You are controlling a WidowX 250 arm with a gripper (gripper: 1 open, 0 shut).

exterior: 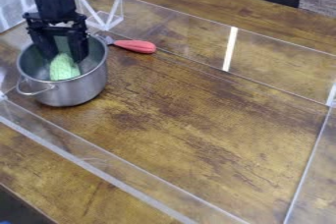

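A steel pot (pixel 77 88) with loop handles stands at the left of the wooden table. A pale green item (pixel 63 68) lies inside it. My black gripper (pixel 63 51) reaches down from the top left into the pot's mouth, over the green item. Whether its fingers are open or closed on anything I cannot tell, as they are dark and overlap.
A red-handled utensil (pixel 136 46) lies just behind the pot to the right. Clear acrylic panels stand on the table (pixel 210 120), whose middle and right are clear.
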